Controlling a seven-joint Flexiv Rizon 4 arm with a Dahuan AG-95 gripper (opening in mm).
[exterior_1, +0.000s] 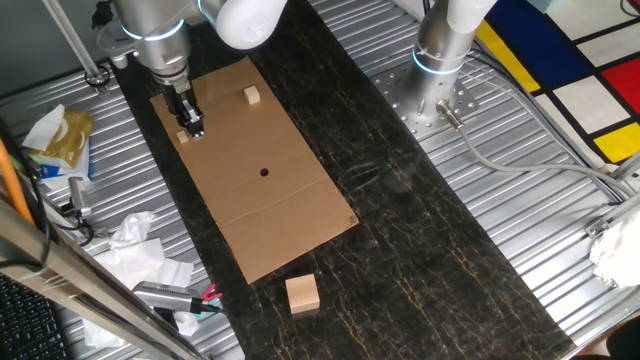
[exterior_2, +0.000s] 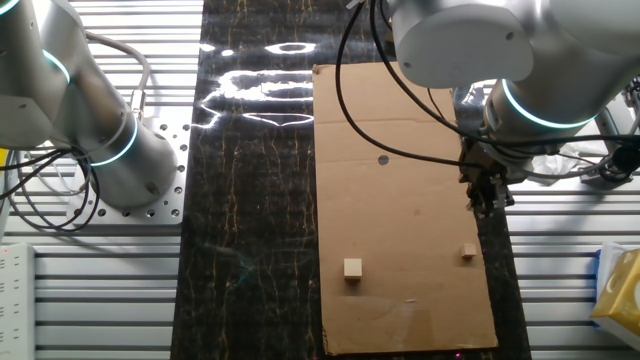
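Note:
My gripper (exterior_1: 198, 133) hangs over the left edge of a flat cardboard sheet (exterior_1: 270, 210), pointing down. In exterior view 1 a small wooden block (exterior_1: 183, 137) appears right beside its fingertips; in exterior view 2 that small block (exterior_2: 468, 251) lies on the cardboard, apart from the gripper (exterior_2: 490, 208). A larger pale cube (exterior_1: 252, 95) sits near the far end of the sheet. The biggest wooden block (exterior_1: 302, 294) rests on the dark table off the sheet's near end. Whether the fingers are open or shut is too small and dark to make out.
A dark round spot (exterior_1: 264, 172) marks the cardboard's middle. The robot base (exterior_1: 436, 95) stands on the slatted metal surface to the right. Tissue packs (exterior_1: 65, 140) and a grey tool (exterior_1: 168, 297) lie left of the dark table, whose right half is clear.

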